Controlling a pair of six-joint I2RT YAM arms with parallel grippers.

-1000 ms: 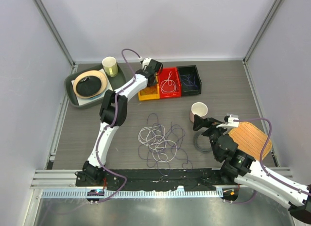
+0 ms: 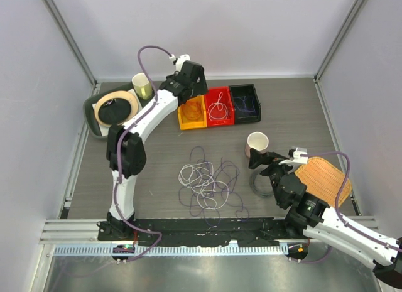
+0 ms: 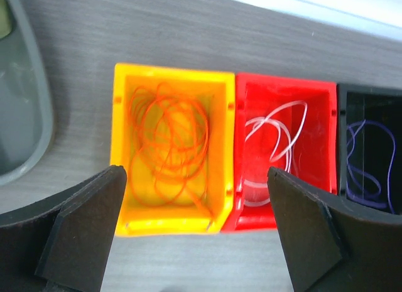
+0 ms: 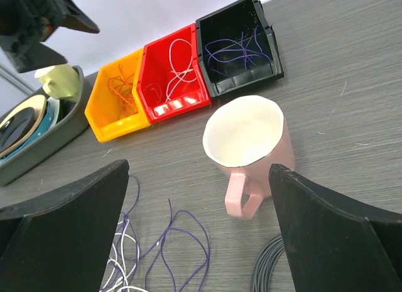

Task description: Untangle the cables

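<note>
An orange cable (image 3: pixel 169 138) lies coiled in the yellow bin (image 3: pixel 173 226). White cable (image 3: pixel 276 129) is in the red bin (image 3: pixel 286 81), and purple cable (image 3: pixel 370 160) in the black bin (image 2: pixel 246 118). On the table's middle, white cable (image 2: pixel 200 179) and purple cable (image 2: pixel 233 191) lie in one tangled heap. My left gripper is open above the yellow bin, its fingers empty. Low at the right, my right gripper also stands open and empty, facing the pink mug (image 4: pixel 254 160), with the purple strands (image 4: pixel 179 242) in front of it.
A grey tub (image 2: pixel 91 119) with plates and a yellow-green mug (image 2: pixel 142 86) stands at the back left. A coiled grey cable (image 2: pixel 259 184) and a woven orange mat (image 2: pixel 325 179) are on the right. Bare table lies between bins and heap.
The left arm has risen from the yellow bin, its gripper drawing up and slightly left, which uncovers more of the bin. The right arm and the cable heap have stayed put.
</note>
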